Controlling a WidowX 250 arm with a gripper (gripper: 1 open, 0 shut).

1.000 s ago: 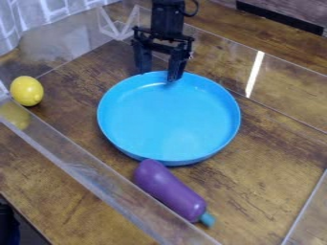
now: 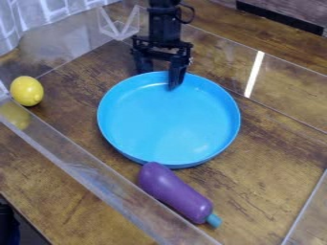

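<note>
The black gripper (image 2: 163,59) hangs over the back rim of a large blue plate (image 2: 166,117), its fingers open with nothing visible between them. A yellow lemon-like object (image 2: 26,90) sits at the left on the wooden surface. A purple eggplant-like object (image 2: 174,193) with a teal tip lies in front of the plate, toward the lower right.
A clear plastic wall (image 2: 76,172) runs diagonally along the lower left, and another clear piece stands at the upper left, behind the gripper. The wooden table (image 2: 262,153) is bare to the right of the plate.
The gripper has shifted slightly from its position a second ago and is still at the plate's back. The yellow object looks unmoved; the purple object has shifted slightly to the right.
</note>
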